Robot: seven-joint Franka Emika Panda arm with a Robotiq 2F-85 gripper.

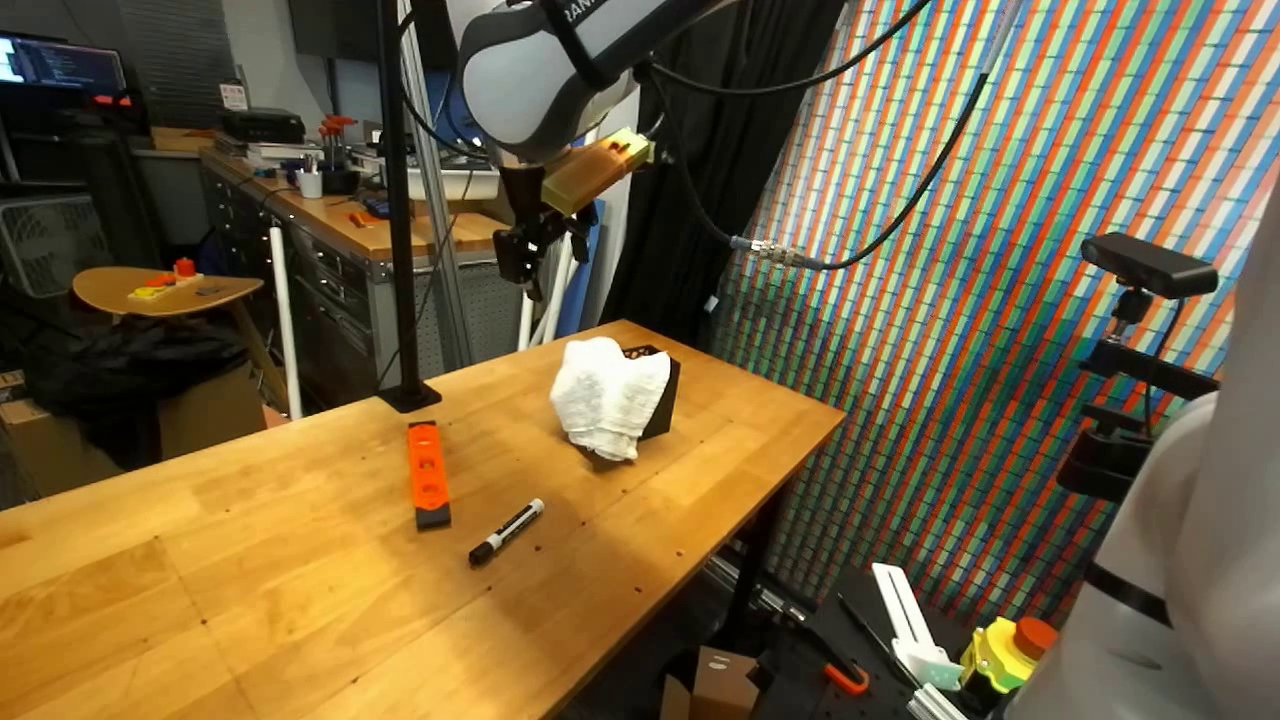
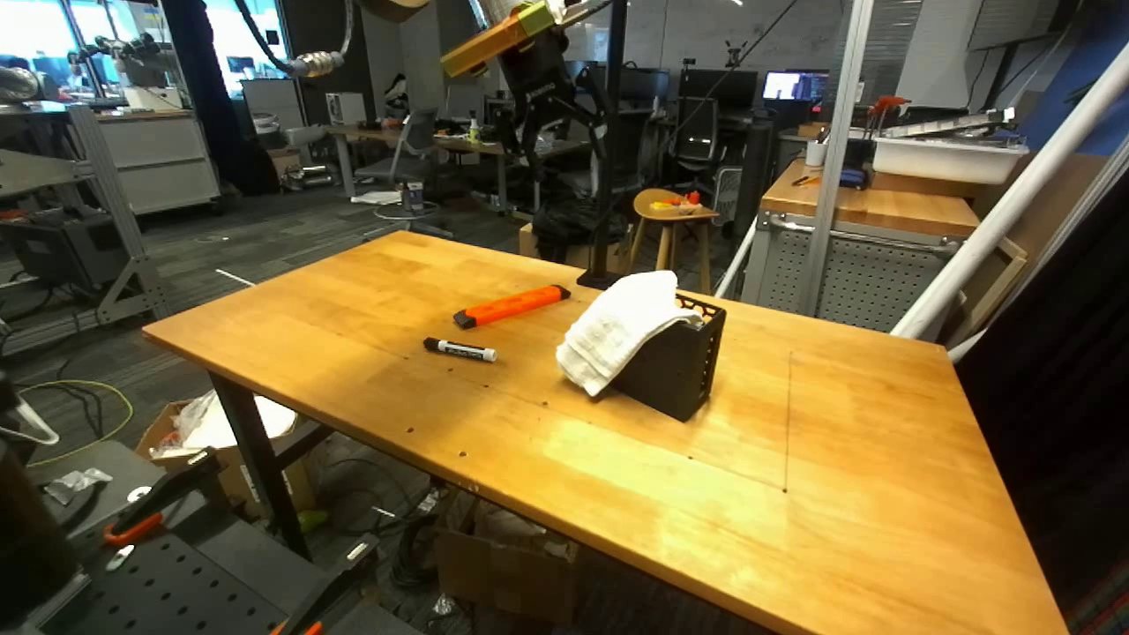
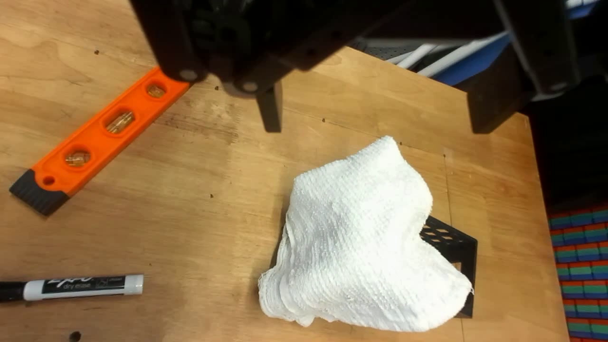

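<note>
A white cloth (image 3: 359,245) lies draped over a black box (image 2: 677,370) with perforated sides, covering much of it. Left of it on the table are an orange level (image 1: 427,470) with dark ends and a white marker (image 1: 506,533) with a black cap. My gripper (image 2: 557,175) hangs well above the table, touching none of these. In the wrist view its fingers (image 3: 270,108) are spread wide and the gap between them is empty.
The wooden table (image 2: 847,455) is clear around the objects. A black pole (image 1: 402,240) rises from its far edge, near the level. A dark curtain and a coloured patterned wall stand beyond the table's side.
</note>
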